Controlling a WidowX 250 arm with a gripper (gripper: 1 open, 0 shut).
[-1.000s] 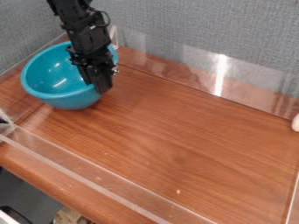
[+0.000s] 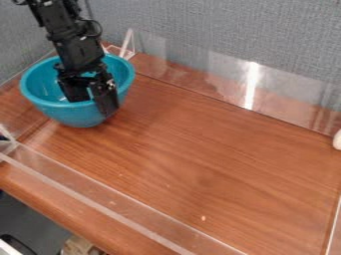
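Observation:
A turquoise plastic bowl [image 2: 54, 105] sits at the left end of the wooden table. My black gripper [image 2: 91, 98] is over and partly inside the bowl at its front right, with the fingers pointing down near the rim. The gripper is open; whether anything lies between its fingers is hard to see at this size.
The wooden tabletop [image 2: 220, 169] is clear to the right of the bowl. Clear plastic walls edge the table along the back and front left. A grey textured wall stands behind. A small white object [image 2: 336, 138] is at the far right edge.
My arm and gripper have moved to the left, further over the bowl's interior. The bowl has shifted at most slightly.

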